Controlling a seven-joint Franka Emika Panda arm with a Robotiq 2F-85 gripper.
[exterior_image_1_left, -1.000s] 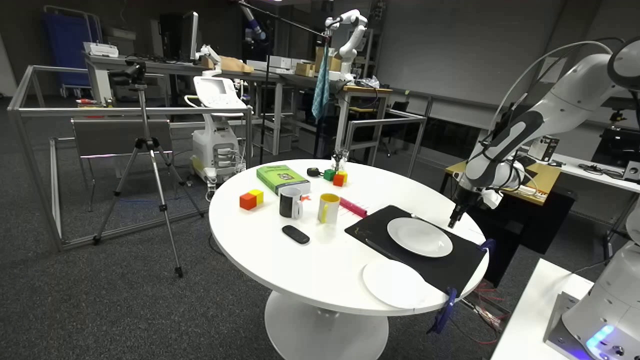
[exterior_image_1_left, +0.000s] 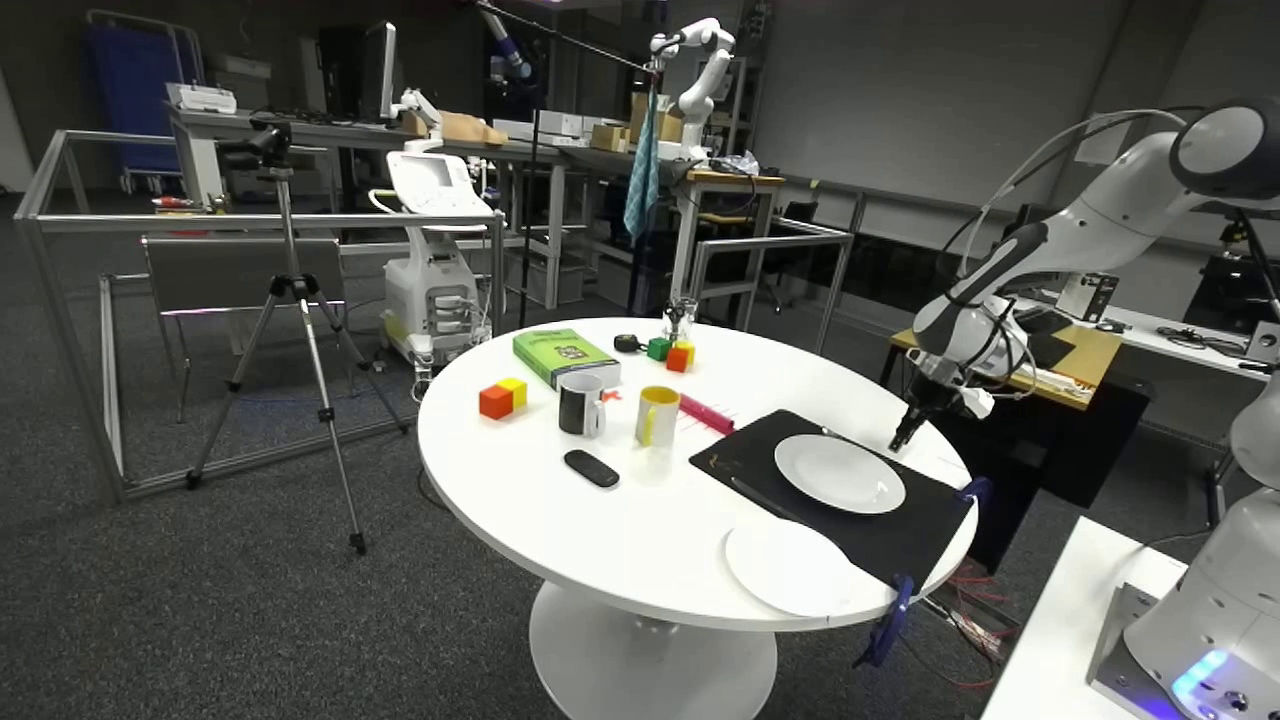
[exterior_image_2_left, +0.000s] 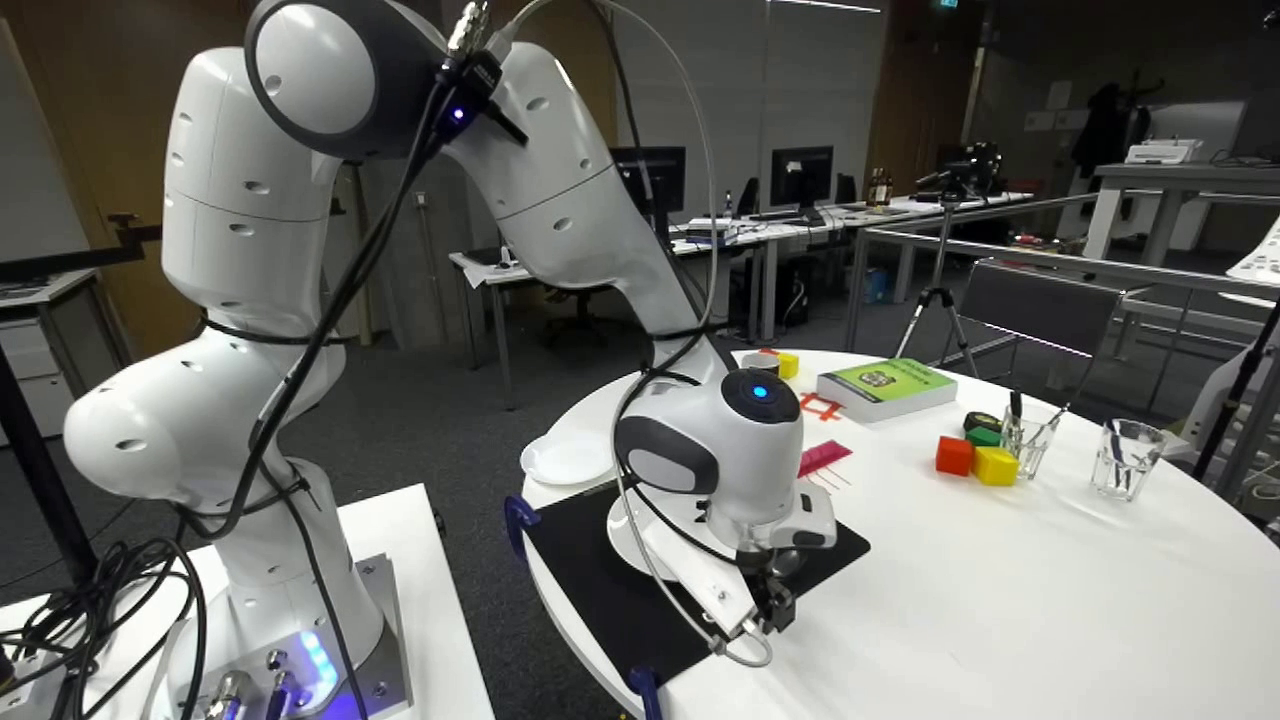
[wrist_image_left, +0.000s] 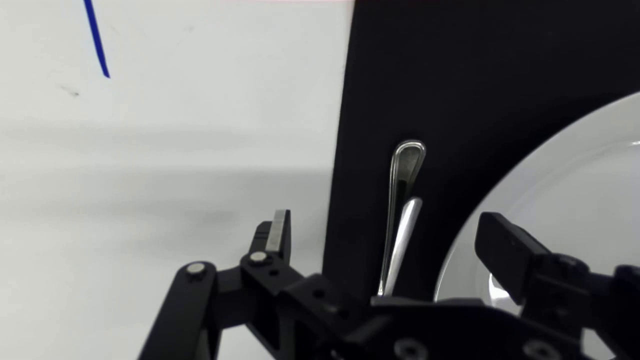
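Note:
Low over the black mat's edge, my gripper is open, its two fingers wide apart. Between and beneath them, in the wrist view, lie two slim metal cutlery handles (wrist_image_left: 406, 165) side by side on the black mat (wrist_image_left: 480, 72); their other ends are hidden behind the gripper body. The right finger (wrist_image_left: 501, 243) overlaps the rim of a white plate (wrist_image_left: 588, 198), while the left one (wrist_image_left: 279, 234) is over bare white table. In exterior view 1 the gripper (exterior_image_1_left: 900, 442) hangs on the mat's far side, beyond the plate (exterior_image_1_left: 840, 473).
A second white plate (exterior_image_1_left: 786, 566) sits at the table's near edge. Blue clamps (exterior_image_1_left: 885, 624) grip the mat at the rim. Two mugs (exterior_image_1_left: 657, 416), a black oblong object (exterior_image_1_left: 591, 468), a green book (exterior_image_1_left: 564, 356) and coloured blocks (exterior_image_1_left: 495, 401) stand farther left. Open table lies beyond the mat.
In exterior view 1 the arm and gripper have shifted slightly to the left. The plates, mat and other tabletop objects look unmoved.

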